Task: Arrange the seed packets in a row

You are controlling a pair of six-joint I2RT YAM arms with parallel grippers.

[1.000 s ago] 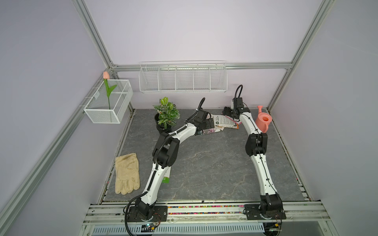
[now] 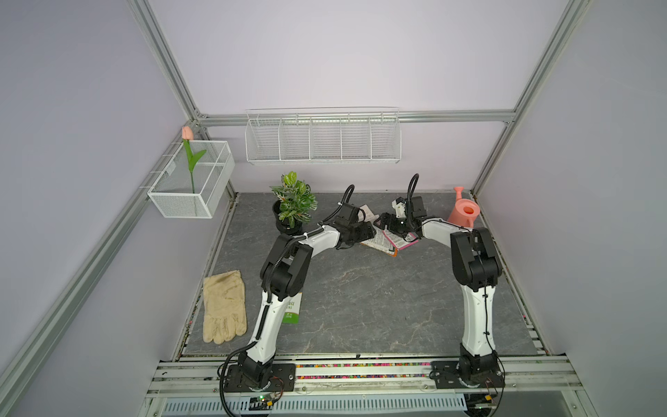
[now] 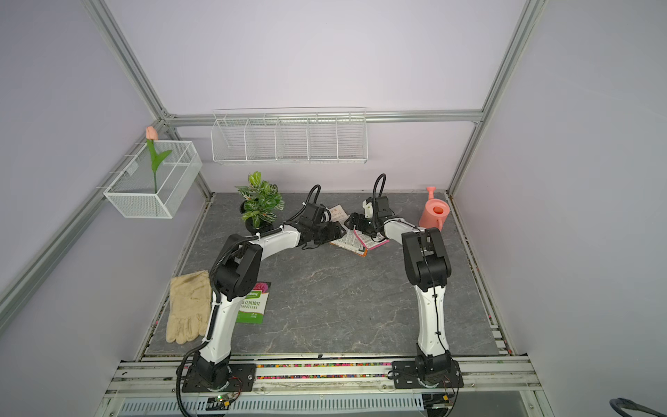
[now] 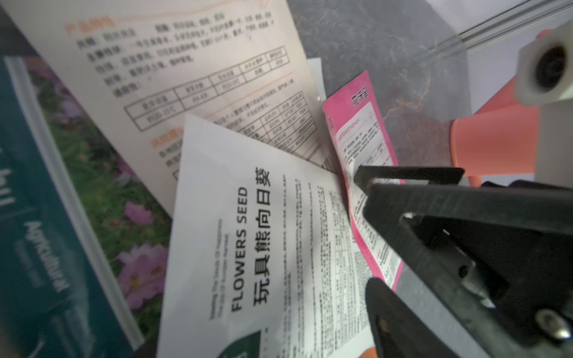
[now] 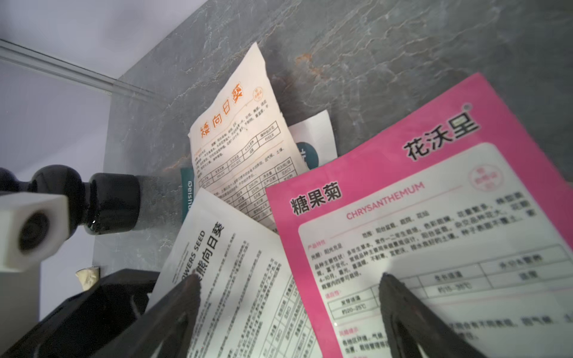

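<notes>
Several packets overlap at the back middle: a pink-edged CHRYSANTHEMUM packet, a white FLOWERS SEED packet, an orange-printed packet and a teal flower-picture packet, largely covered. My left gripper is low over the pile's left side; its opening is hard to tell. My right gripper stands open, its fingers either side of the white and pink packets' edges in the right wrist view. A green-bottomed IMPATIENS packet lies at the front left beside my left arm.
A potted plant is at back left, a pink watering can at back right, a beige glove at front left. Wire baskets hang on the walls, one holding a tulip. The front middle table is clear.
Both grippers have moved toward the front, the right one also leftward. The packets beneath them have shifted forward and spread at an angle.
</notes>
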